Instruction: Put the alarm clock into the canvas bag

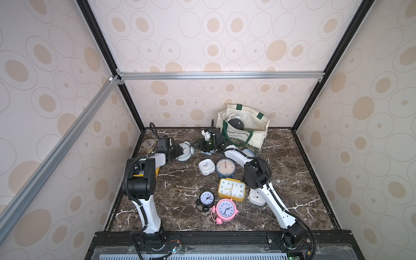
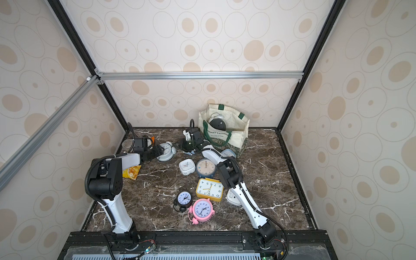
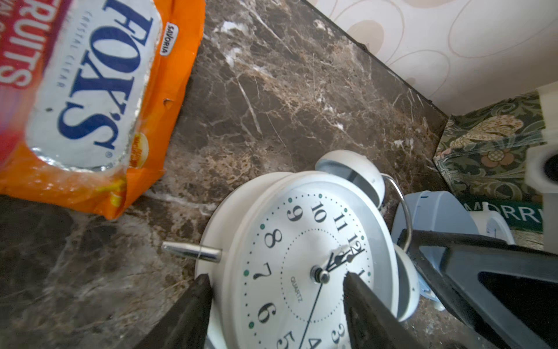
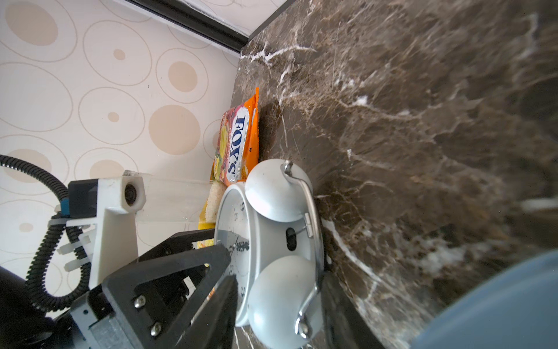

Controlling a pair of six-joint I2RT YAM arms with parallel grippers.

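A round white twin-bell alarm clock [image 3: 302,250] lies face up toward the back left of the table. My left gripper is at its left side, fingers apart, one by the rim and the other over the dial; whether they press on it is unclear. From the other side, my right gripper faces the bells, its parted fingers on either side of the nearer bell [image 4: 284,296], with slim gaps showing. The canvas bag [image 1: 255,123], cream with green trim, stands open at the back; a dark round clock [image 1: 236,123] shows inside.
An orange sweets bag [image 3: 116,104] lies left of the white clock. Several other clocks, including a small white one [image 1: 206,166], a blue-rimmed one [image 1: 225,167] and a yellow one [image 1: 231,189], crowd the middle and front. The table's right side is clear.
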